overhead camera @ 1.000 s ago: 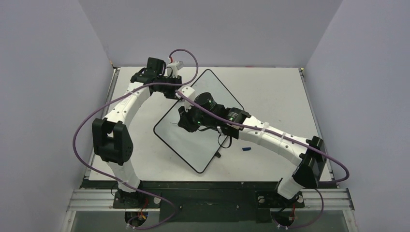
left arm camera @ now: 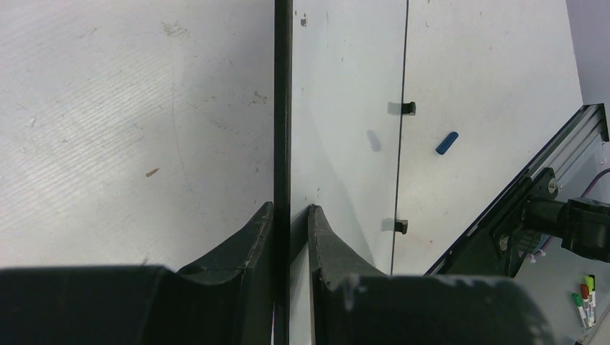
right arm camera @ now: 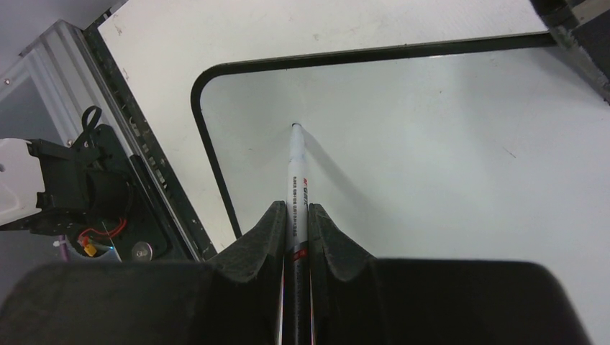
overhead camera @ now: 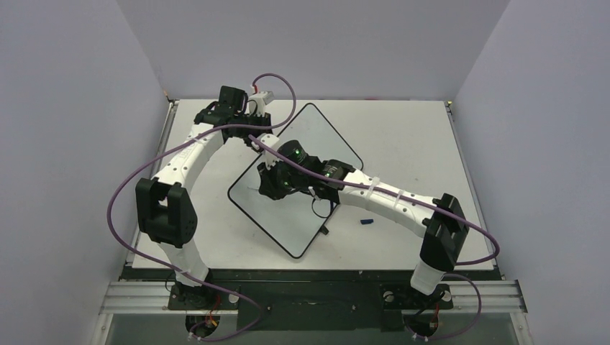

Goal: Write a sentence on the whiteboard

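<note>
The whiteboard (overhead camera: 295, 223), black-edged, lies tilted diagonally across the table in the top view. At its upper-left edge, my left gripper is shut on the black frame; one finger sits on each side of the rim. A slim white marker (right arm camera: 297, 180) with a dark lower part stands between the fingers of my right gripper, which is shut on it. The marker's dark tip is at the board's surface near the left corner, with a shadow reaching to it. No clear writing shows beside the tip in the right wrist view.
A small blue object (overhead camera: 367, 221) lies on the table right of the board. Dark clips (left arm camera: 408, 108) stick out from the board's far edge. Several markers (left arm camera: 586, 300) lie beyond the table's front edge. The table's right side is otherwise clear.
My right arm has shifted left and slightly toward the front, bringing the marker nearer the board's left corner. The left arm and the board look unmoved.
</note>
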